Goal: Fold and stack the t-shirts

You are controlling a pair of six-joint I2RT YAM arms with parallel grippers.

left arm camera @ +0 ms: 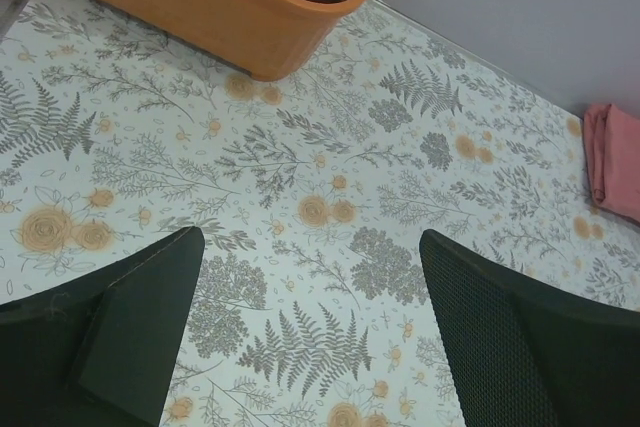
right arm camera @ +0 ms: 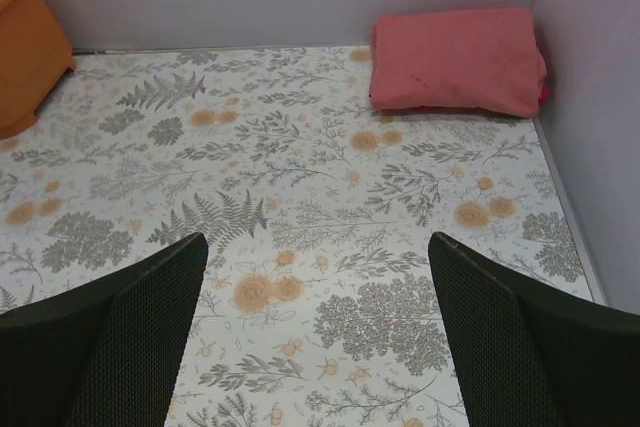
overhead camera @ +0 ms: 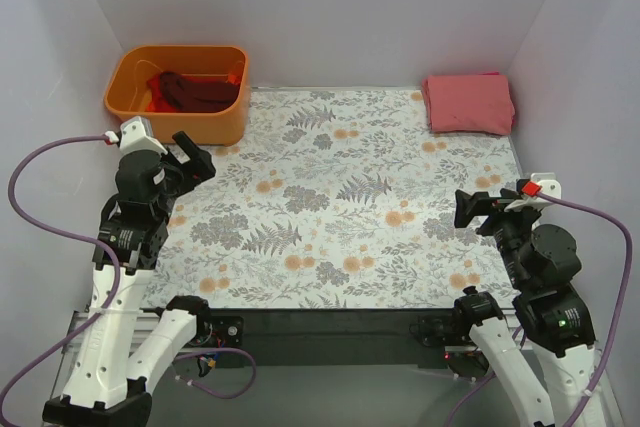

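Note:
A folded pinkish-red t-shirt [overhead camera: 467, 104] lies flat in the table's far right corner, a brighter red edge peeking out behind it. Dark maroon cloth [overhead camera: 200, 94] and bright red cloth [overhead camera: 160, 95] lie crumpled in the orange bin [overhead camera: 122, 107] at the far left. My left gripper [overhead camera: 200, 158] is open over the table's left side, just in front of the bin. On the right side, my right gripper [overhead camera: 470, 209] stands open, nearer the front than the folded shirt [right arm camera: 455, 62]. Only patterned tabletop shows between the fingers in both wrist views.
The flower-patterned table [overhead camera: 320, 192] is bare across its middle and front. Pale walls [overhead camera: 320, 17] close it in at the back and both sides. The bin's front wall [left arm camera: 230, 32] rises well above the tabletop.

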